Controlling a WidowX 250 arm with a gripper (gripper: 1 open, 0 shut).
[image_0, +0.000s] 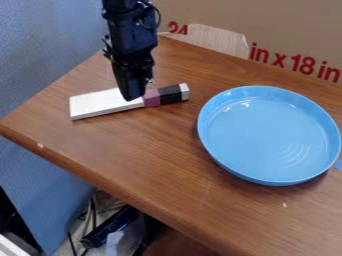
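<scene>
My black gripper (134, 87) hangs low over a long white bar (98, 103) that has a pink and black end (170, 94), on the left half of the wooden table. The fingertips are at the middle of the bar; I cannot tell whether they touch it or whether the fingers are open or shut. A round blue plate (267, 135) lies to the right of the bar.
The wooden table (147, 170) is clear in front of the bar, with its left edge near the bar's white end. A cardboard box (281, 40) stands behind the table at the top right.
</scene>
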